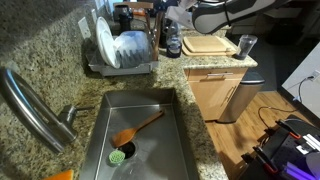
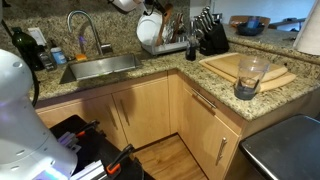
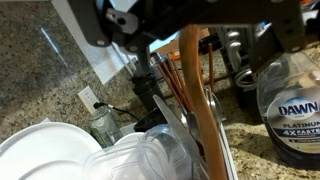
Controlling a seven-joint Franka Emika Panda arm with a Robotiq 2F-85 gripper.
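Note:
My gripper is open at the top of the wrist view, its dark fingers blurred and spread apart. A long wooden utensil stands among the dish rack's utensils, its upper part in the gap between the fingers. Contact with either finger cannot be made out. Above the rack in the first exterior view, the white arm reaches in from the right. A wooden spatula lies in the metal sink, near the drain.
White plates and a clear plastic container crowd the rack beside the utensil. A Dawn soap bottle stands close on the right. Farther along the counter are a cutting board and a clear cup.

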